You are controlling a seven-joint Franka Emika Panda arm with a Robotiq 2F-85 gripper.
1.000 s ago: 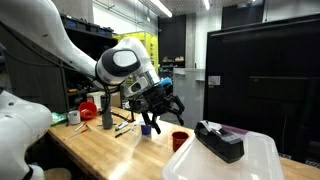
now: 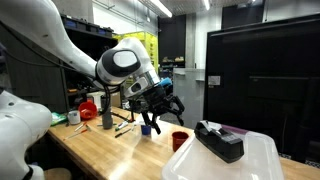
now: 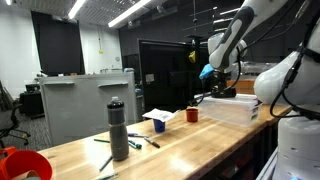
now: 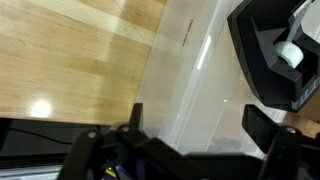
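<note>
My gripper (image 2: 166, 106) hangs above the table near the left edge of a translucent plastic bin (image 2: 262, 158). Its two dark fingers stand wide apart in the wrist view, the right fingertip (image 4: 260, 126) over the bin, and nothing is between them. A black box (image 2: 220, 142) rests on the bin's far left part; in the wrist view a white object (image 4: 288, 52) shows inside that box. Behind the gripper a red cup (image 2: 180, 139) stands on the wooden table. A blue cup (image 3: 159, 125) is farther off, with a dark bottle (image 3: 118, 130) beyond it.
Pens and small tools (image 3: 139, 139) lie around the bottle. A red pot (image 3: 26, 164) sits at the table's far end. Bare wood (image 4: 75, 55) lies left of the bin. A black panel (image 2: 258, 84) stands behind the table.
</note>
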